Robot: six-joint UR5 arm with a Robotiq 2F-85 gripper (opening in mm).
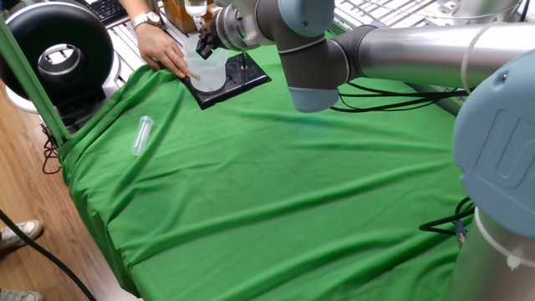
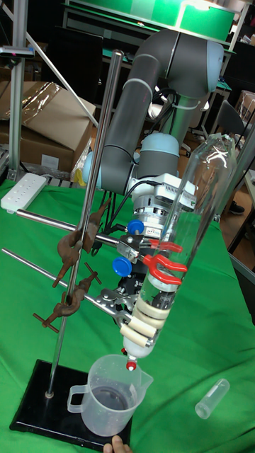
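My gripper [image 1: 207, 45], small and dark in exterior view 1, is at the top, just above a translucent plastic beaker [image 1: 209, 77]. In exterior view 3 it is mostly hidden behind a tall glass vessel [image 2: 197, 185] with a white lower end and a red-tipped outlet. Its fingers cannot be made out well enough to tell whether they are open or closed on anything. The vessel is clamped to a metal stand [image 2: 89, 196] by red-tipped and cream-padded clamps. Below the outlet, the beaker stands on the black stand base [image 2: 34, 404].
A person's hand [image 1: 160, 48] rests by the beaker and the base. One clear tube [image 1: 142, 135] lies loose on the green cloth [image 1: 292, 201], which is otherwise mostly bare. A white power strip [image 2: 23, 192] is at the left in exterior view 3.
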